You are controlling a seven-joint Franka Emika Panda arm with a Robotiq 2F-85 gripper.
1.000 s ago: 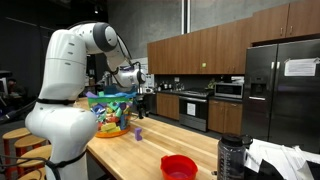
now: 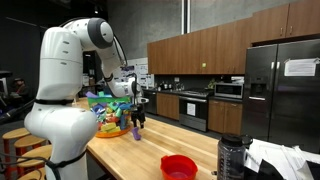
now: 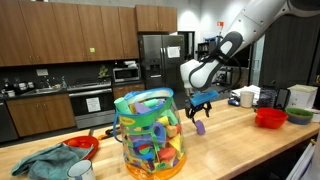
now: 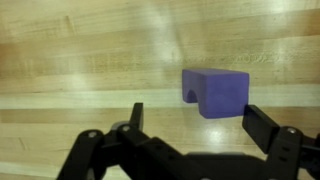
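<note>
On the wooden table lies a purple block (image 4: 220,92) with an arched notch in one side. My gripper stands open over it in the wrist view, the block nearer the right finger (image 4: 258,124), its right edge close to that finger. Wide apart from the block, the left finger (image 4: 137,117) has bare wood beside it. In exterior view 1 the gripper (image 2: 137,122) hangs just above the block (image 2: 137,135). The second exterior view has the block (image 3: 200,127) below the gripper (image 3: 193,119); whether they touch I cannot tell.
A red bowl (image 2: 180,168) sits on the table, with a dark canister (image 2: 232,155) beyond it. A clear plastic bag of colourful toys (image 3: 152,135) stands at one end, near a red tray (image 3: 82,146) and a teal cloth (image 3: 48,162). Bare tabletop surrounds the block.
The arm has reached lower and my gripper has come down from well above the table to hover open over the purple block. The block appears unmoved.
</note>
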